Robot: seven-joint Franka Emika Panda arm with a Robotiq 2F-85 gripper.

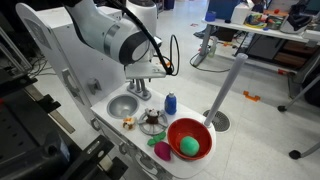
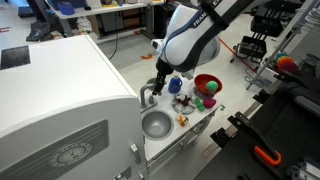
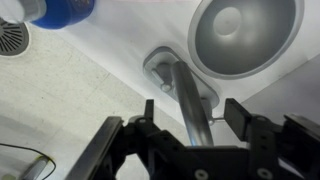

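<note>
In the wrist view a dark grey faucet (image 3: 189, 92) reaches between the two fingers of my gripper. The fingers stand apart, one finger on each side of the spout; whether either touches it cannot be told. Beside the faucet is the round grey sink bowl (image 3: 244, 38). In the first exterior view my gripper (image 1: 147, 73) is low over the faucet (image 1: 142, 90), behind the sink (image 1: 122, 107). The second exterior view shows the faucet (image 2: 147, 97) standing upright at the back of the sink (image 2: 157, 124).
A blue bottle (image 1: 170, 103) stands right of the faucet. Farther right, a red bowl (image 1: 190, 132) holds a green ball (image 1: 189, 146). Small toys lie around the metal burner (image 1: 153, 122). A white cabinet wall (image 1: 85, 55) rises close on the left.
</note>
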